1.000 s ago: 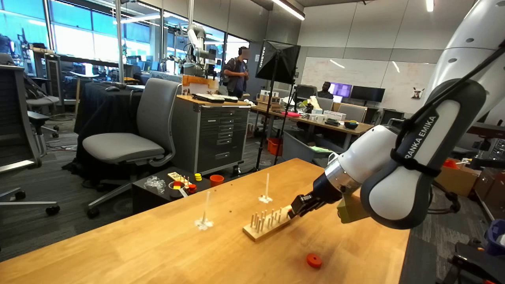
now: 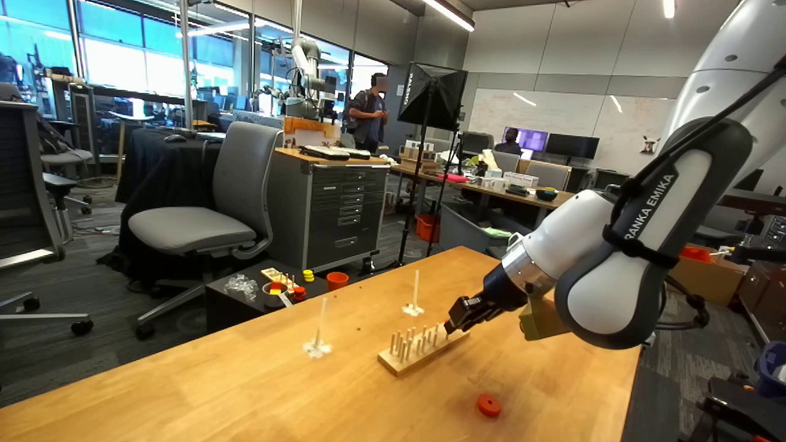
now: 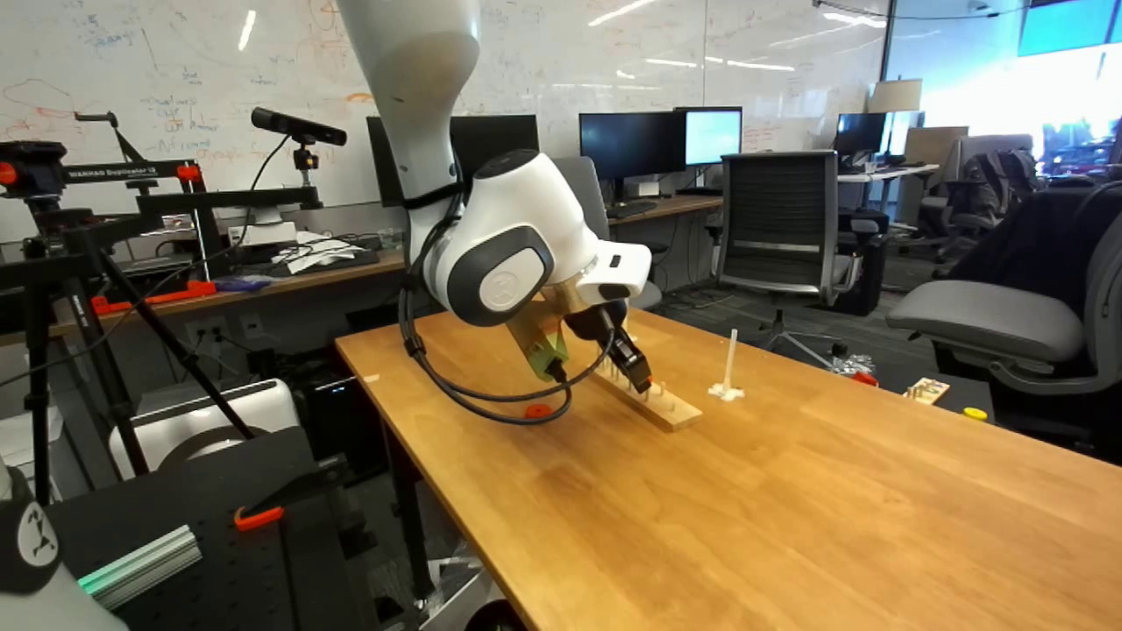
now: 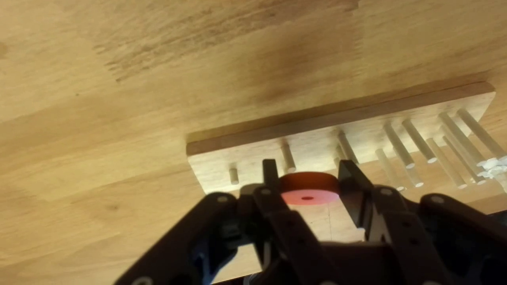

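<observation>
In the wrist view a red disc with a small centre hole [image 4: 311, 183] is pinched between the two fingertips of my gripper. Below it lies a long wooden board [image 4: 256, 159] carrying upright pegs of differing heights, with a short peg [image 4: 233, 176] alone at one end. From the first exterior view, my gripper [image 2: 458, 317] is over the far right end of the board [image 2: 412, 360]; the disc hardly shows there. The disc's exact height above the pegs cannot be told. Another red disc [image 2: 488, 404] rests flat on the bare table.
Two thin white posts, one nearer [image 2: 320, 324] and one farther [image 2: 416, 291], stand on the table [image 2: 221, 383] beyond the board. A dark side table to the left carries an orange cup [image 2: 337, 280] and small parts. The table's near left is clear.
My gripper has shifted slightly left in the first exterior view, farther over the board's end. The board and the loose red disc have stayed put.
</observation>
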